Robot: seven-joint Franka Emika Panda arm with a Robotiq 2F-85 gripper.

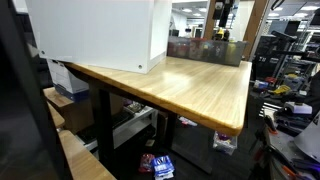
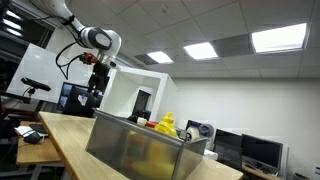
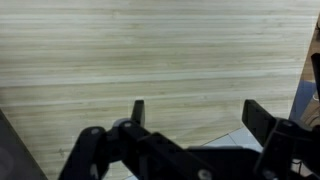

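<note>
My gripper is open in the wrist view, its two dark fingers set wide apart over wood. Nothing is held between them. Exterior view 2 has the arm's gripper (image 2: 97, 84) high above the table (image 2: 70, 130), beside a grey bin (image 2: 140, 152). Yellow things (image 2: 166, 125) and a few other items poke above the bin's rim; most of its contents are hidden. At the top of exterior view 1, part of the gripper (image 1: 222, 14) shows over the far part of the table (image 1: 180, 88).
A large white panel (image 1: 95, 30) stands along one side of the table. A dark surface (image 3: 14, 152) fills the wrist view's lower left corner. A pale, flat thing lies on the wood under the gripper. Below the tabletop, blue packages (image 1: 163, 167) lie on the floor.
</note>
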